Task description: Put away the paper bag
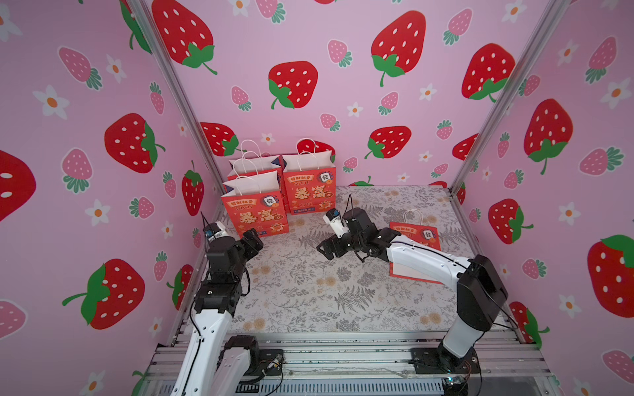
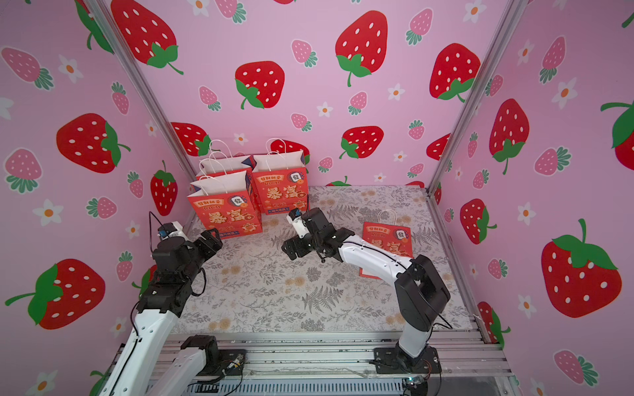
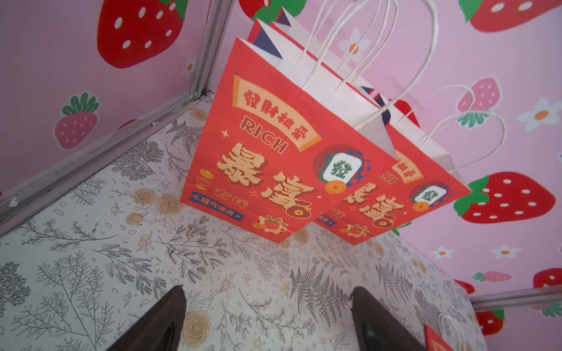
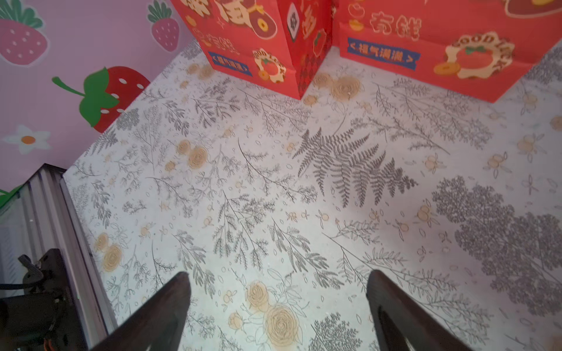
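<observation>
Three red paper bags stand upright with their mouths open in the back left corner: a front bag (image 1: 256, 214), a right bag (image 1: 309, 191) and one mostly hidden behind them (image 1: 253, 165). A flat red paper bag (image 2: 387, 239) lies on the table at the right, partly covered by my right arm. Beside the front bag, on its near side, my left gripper (image 1: 251, 243) is open and empty. My right gripper (image 1: 328, 249) hangs over mid-table, open, with only bare table between its fingers in the right wrist view.
The patterned table (image 1: 317, 290) is clear in the middle and front. Strawberry-print walls close in the back and both sides. Metal rails (image 1: 343, 356) run along the front edge.
</observation>
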